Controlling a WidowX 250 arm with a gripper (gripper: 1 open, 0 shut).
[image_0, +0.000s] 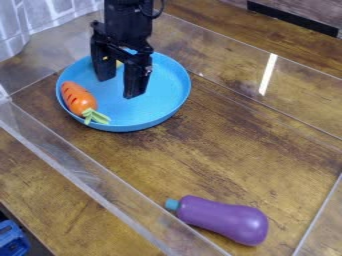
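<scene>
My gripper (118, 72) hangs open over a blue plate (166, 98), its two black fingers apart above the plate's middle. An orange toy carrot (78, 98) with a pale green top lies on the plate's left part. A small yellow item at the back of the plate is mostly hidden behind the gripper. In the lower right, a purple toy eggplant (222, 218) lies on the wooden surface.
Clear plastic walls border the wooden surface (247, 130) at the left and front. The right half of the surface is clear except for the eggplant. A blue object (11, 240) shows at the lower left corner outside the wall.
</scene>
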